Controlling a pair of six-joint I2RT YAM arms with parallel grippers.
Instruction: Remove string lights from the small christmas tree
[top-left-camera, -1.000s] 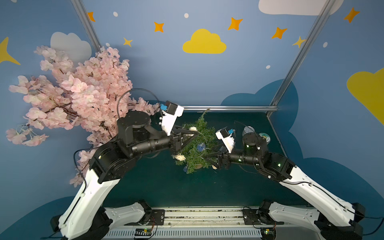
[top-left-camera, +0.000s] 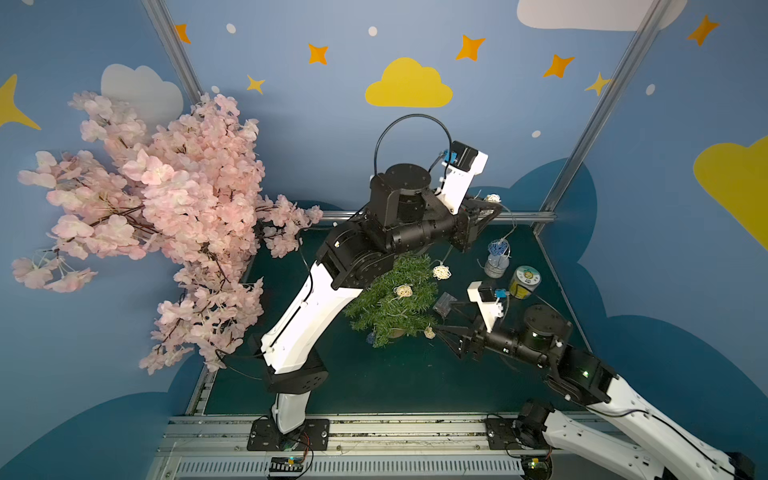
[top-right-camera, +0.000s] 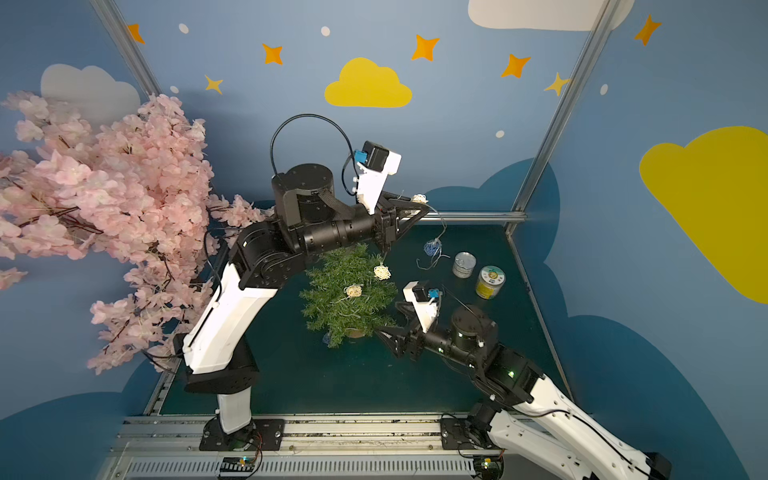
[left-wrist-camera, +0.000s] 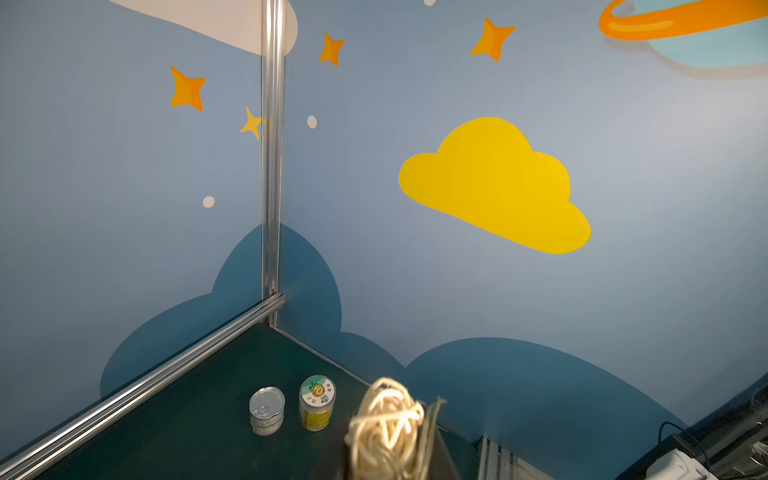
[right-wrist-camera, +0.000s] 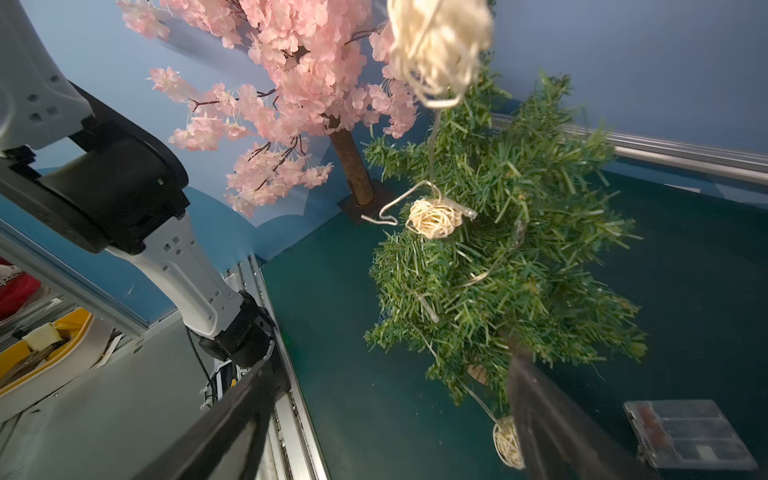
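The small green tree (top-left-camera: 384, 308) stands mid-table, with white rattan light balls on it, one (right-wrist-camera: 432, 217) midway up, another (right-wrist-camera: 507, 442) low by the base. My left gripper (top-right-camera: 417, 206) is raised above and behind the tree, shut on the string lights; a white ball (left-wrist-camera: 384, 424) sits at its fingertips, and the wire hangs down with a blue ball (top-right-camera: 432, 248) dangling over the back right of the table. My right gripper is open, low at the tree's right front, nothing between its fingers.
Pink blossom tree (top-left-camera: 184, 176) along the left side. A silver can (top-right-camera: 464, 265) and a yellow-labelled can (top-right-camera: 490, 280) stand at the back right. A clear plastic case (right-wrist-camera: 688, 432) lies right of the tree. The front table area is clear.
My left gripper has risen and moved to the back right, lifting the wire and balls off part of the tree. My right gripper has backed away rightward.
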